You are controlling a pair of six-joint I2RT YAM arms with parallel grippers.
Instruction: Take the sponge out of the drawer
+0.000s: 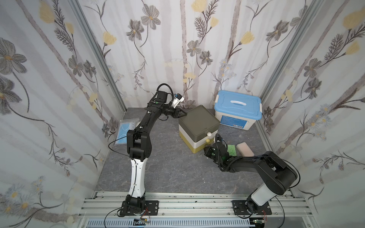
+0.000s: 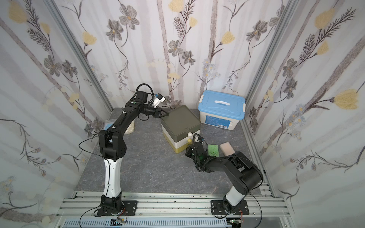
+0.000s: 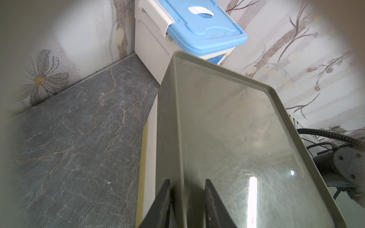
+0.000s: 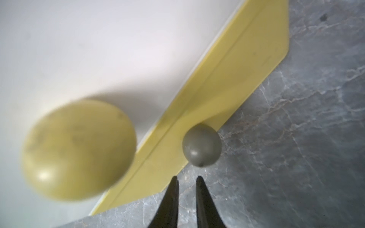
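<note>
The drawer box [image 1: 199,122] has a grey top, a white middle and a yellow base. All its drawers look closed; no sponge shows inside. Over the box's far-left top edge, my left gripper has one finger on either side and is shut on that edge. My right gripper is slightly open at the front, nothing between its fingers. Just ahead of those fingertips is the grey knob [image 4: 201,145] of the yellow bottom drawer [image 4: 243,72]. A larger yellow knob [image 4: 78,150] sits on the white drawer [image 4: 125,45].
A blue-lidded bin [image 1: 238,108] stands behind and right of the box. A green sponge [image 1: 231,150] and a pale pink block [image 1: 244,149] lie right of my right gripper. Blue packaging [image 1: 124,131] lies at far left. The front middle of the table is clear.
</note>
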